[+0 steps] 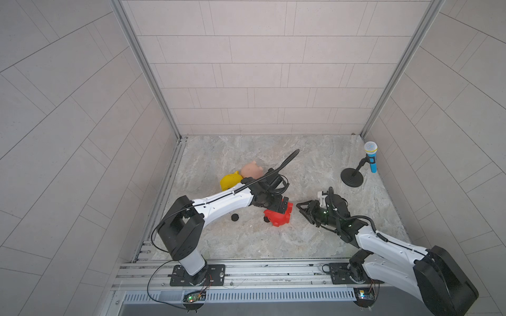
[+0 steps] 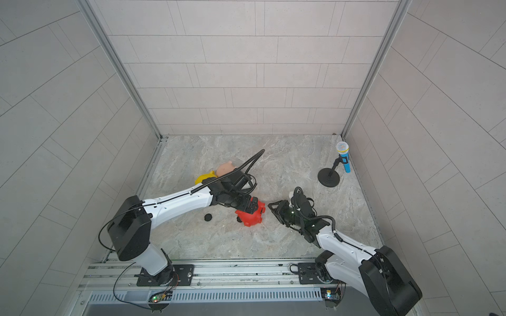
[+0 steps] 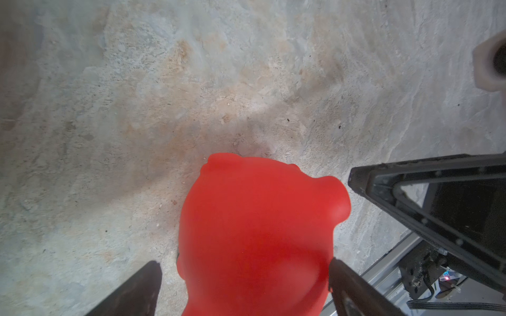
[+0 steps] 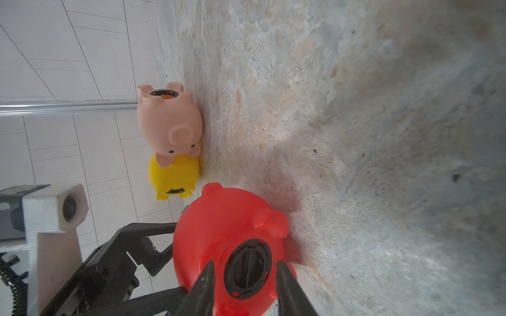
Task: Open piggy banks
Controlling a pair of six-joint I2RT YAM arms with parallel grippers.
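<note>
The red piggy bank lies with a black plug in its belly, facing my right gripper, which stands open beside it. My left gripper is over the red pig, its fingers open either side of it in the left wrist view; whether they touch it is not clear. A pink piggy bank shows a dark-rimmed opening, and a yellow one lies next to it, both behind the left arm in the top views.
A black disc lies on the table left of the red pig. A black stand holding a blue cylinder is at the back right. The middle back of the table is clear.
</note>
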